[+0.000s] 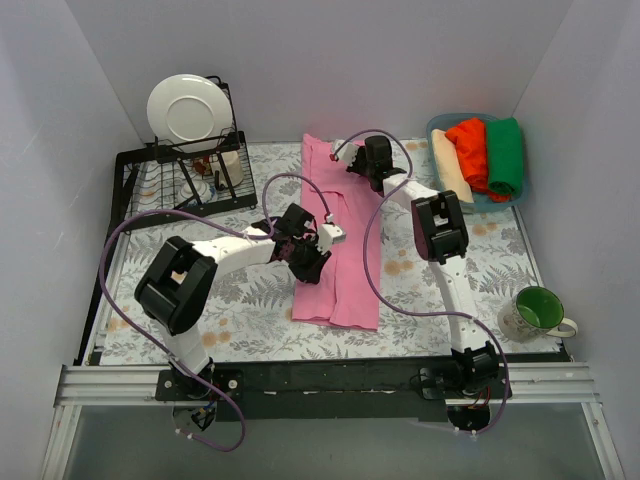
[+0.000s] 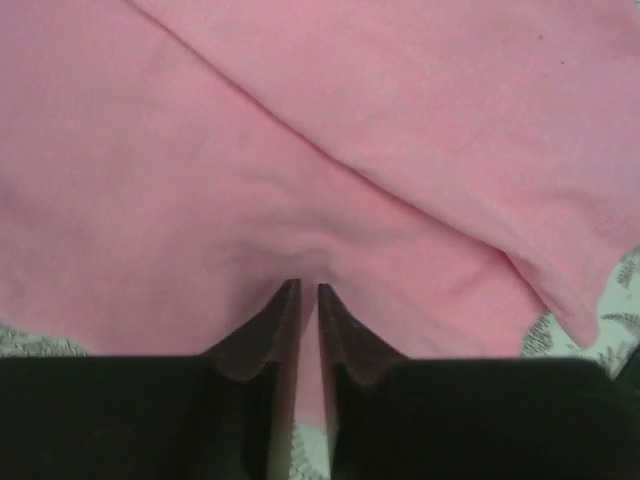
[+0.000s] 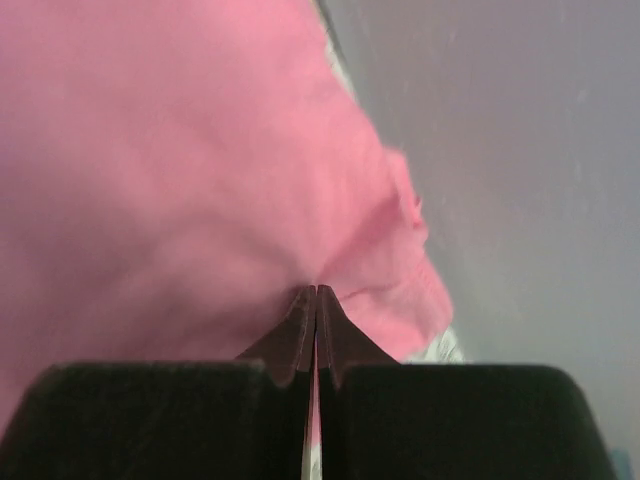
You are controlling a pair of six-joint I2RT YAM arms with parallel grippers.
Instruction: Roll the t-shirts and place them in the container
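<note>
A long pink t-shirt strip (image 1: pixel 352 305) lies folded lengthwise, running from the back wall towards the front edge. At its left side my left gripper (image 1: pixel 318 280) is low over the cloth. The left wrist view shows its fingertips (image 2: pixel 293 292) a narrow gap apart, pink cloth (image 2: pixel 180 230) around them and a diagonal fold above. My right gripper is shut at the far right corner of the shirt. A crease in the pink fabric (image 3: pixel 220 200) runs up to its tips, so it pinches the cloth; the exact grip is partly hidden.
In the back right corner stands a blue bin (image 1: pixel 485 203) with rolled cream, orange and green cloths. A dish rack (image 1: pixel 190 165) with a plate occupies the back left. A green-lined mug (image 1: pixel 538 312) stands at the front right. Bare tablecloth (image 1: pixel 245 325) flanks the shirt.
</note>
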